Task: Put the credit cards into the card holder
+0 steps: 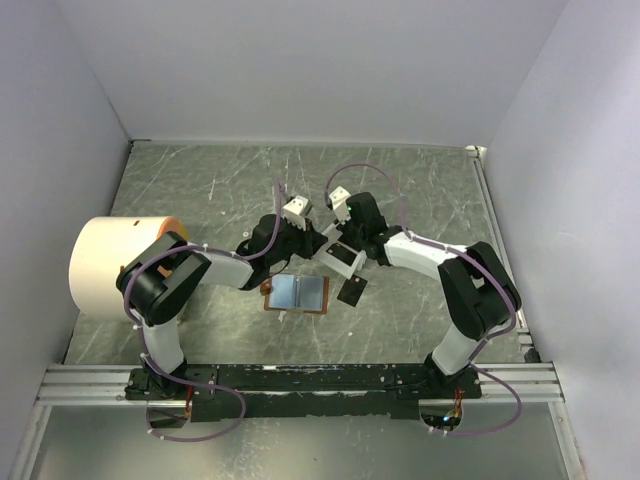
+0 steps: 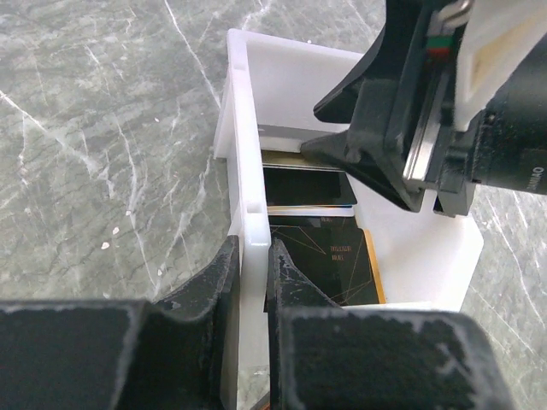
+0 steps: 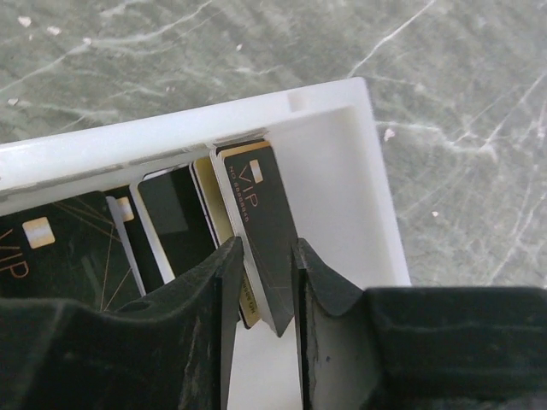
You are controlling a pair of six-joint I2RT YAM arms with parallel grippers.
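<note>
In the left wrist view, my left gripper is shut on the side wall of a white box (image 2: 453,256), and several dark cards (image 2: 316,252) lie inside it. My right gripper reaches into that box from the other side. Seen from the right wrist, the right gripper has its fingers parted, one at each long edge of a black VIP card (image 3: 258,201). This card leans at the end of the row, beside a gold-edged one (image 3: 210,196). In the top view the card holder (image 1: 297,293) lies open, its pale blue-grey inside facing up.
A lone black card (image 1: 352,290) lies flat on the table, just right of the holder. A large cream cylinder (image 1: 110,265) stands at the far left. Bare grey marble table (image 1: 430,190) spreads behind and right of the box.
</note>
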